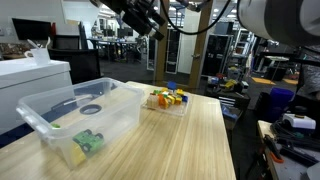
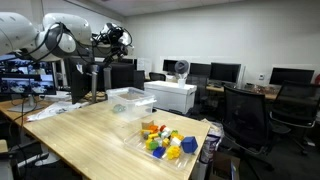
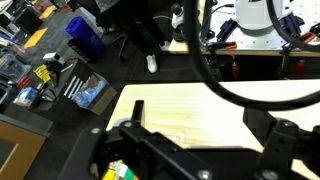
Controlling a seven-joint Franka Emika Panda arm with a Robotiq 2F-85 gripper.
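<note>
My gripper is raised high above the table, its dark fingers spread in the wrist view with bare tabletop visible between them. In exterior view 1 it is near the top edge, partly cut off. A shallow clear tray [image 1: 176, 110] holds several bright blocks [image 1: 167, 97] in yellow, orange, red and blue. Left of it stands a larger clear bin [image 1: 110, 124] with some green items [image 1: 88, 141] inside. At the bottom of the wrist view, a few blocks [image 3: 122, 171] show partly behind the left finger.
The wooden tabletop [image 1: 185, 145] is broadly clear in front of the bin and tray. A black cable [image 3: 205, 70] loops across the wrist view. Office chairs [image 2: 247, 115] and a white cabinet [image 2: 171, 95] stand behind the table.
</note>
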